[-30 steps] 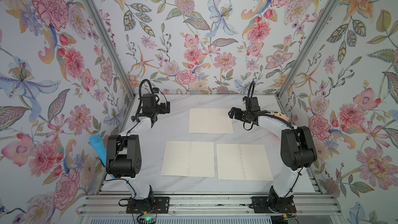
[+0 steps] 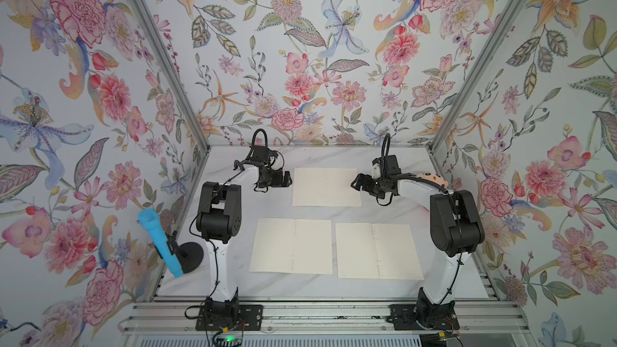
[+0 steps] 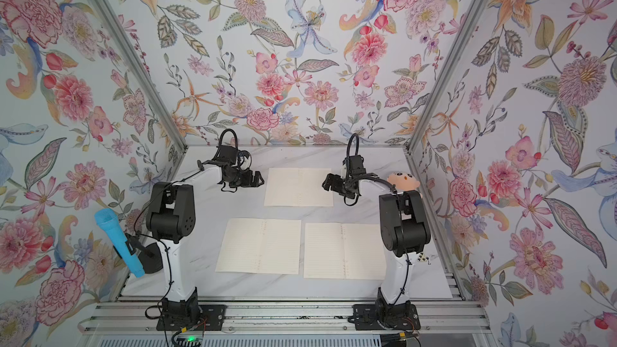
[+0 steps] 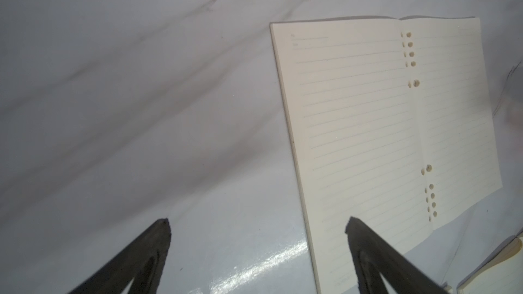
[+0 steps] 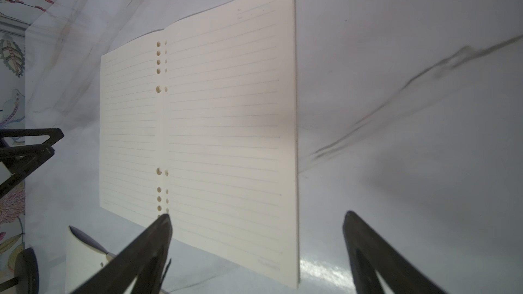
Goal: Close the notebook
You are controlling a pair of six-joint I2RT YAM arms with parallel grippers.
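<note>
Three cream, lined notebooks lie open and flat on the marble table. The far one (image 2: 321, 186) is between my two grippers; the front left one (image 2: 276, 247) and front right one (image 2: 395, 250) lie side by side nearer the arms' bases. My left gripper stands open, just left of the far notebook's left edge, nothing between its fingers. Also open and empty, my right gripper is at that notebook's right edge. In the left wrist view the far notebook's punched holes (image 4: 416, 83) show along the fold. Exact finger heights above the table cannot be told.
A blue tube-shaped object (image 2: 159, 241) on a dark round base stands at the left edge. At the right, partly behind my right arm, is a peach-coloured object (image 3: 403, 182). Bare table surrounds the far notebook on its left and right sides.
My left gripper has moved right and a little nearer the front, up to the far notebook. The right gripper has shifted slightly left and down. All notebooks have stayed put.
</note>
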